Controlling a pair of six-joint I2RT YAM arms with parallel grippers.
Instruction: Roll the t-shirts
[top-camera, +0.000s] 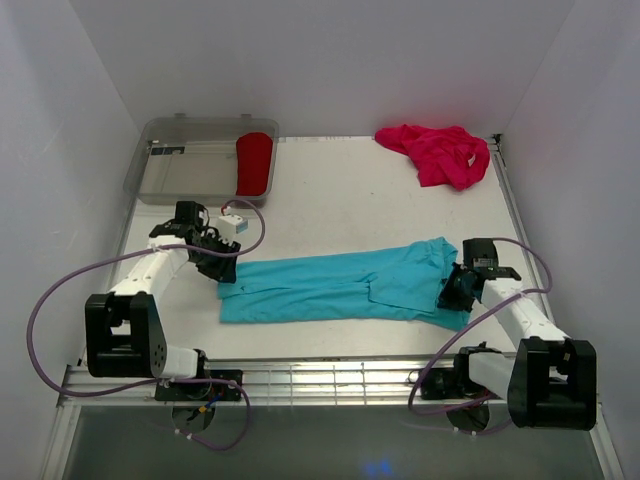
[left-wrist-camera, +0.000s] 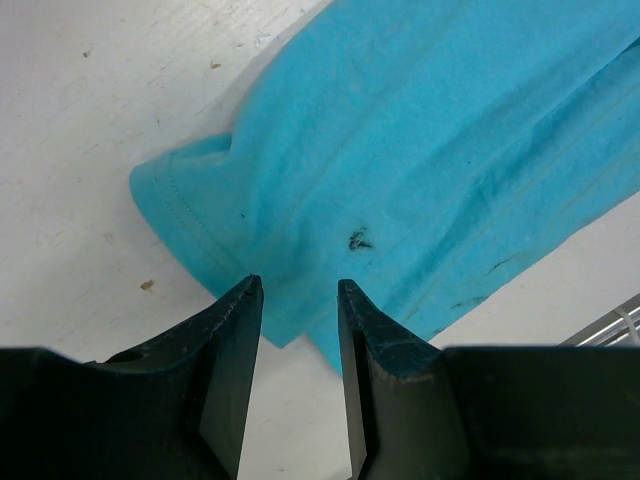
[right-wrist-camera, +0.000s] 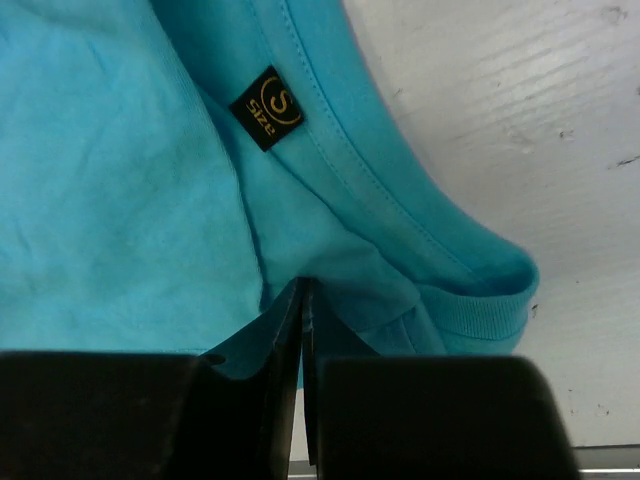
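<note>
A turquoise t-shirt (top-camera: 320, 300) lies folded into a long strip across the table. At its right end my right gripper (top-camera: 450, 298) is down on the cloth; in the right wrist view its fingertips (right-wrist-camera: 305, 295) are closed on the fabric below a black size label (right-wrist-camera: 266, 108). Above the left end, my left gripper stands part open with nothing between its fingers, the cloth's end visible beneath it.
A red t-shirt (top-camera: 445, 155) lies crumpled at the back right. A clear bin (top-camera: 185, 190) at the back left holds a rolled dark red item (top-camera: 253, 165). The middle back of the table is clear.
</note>
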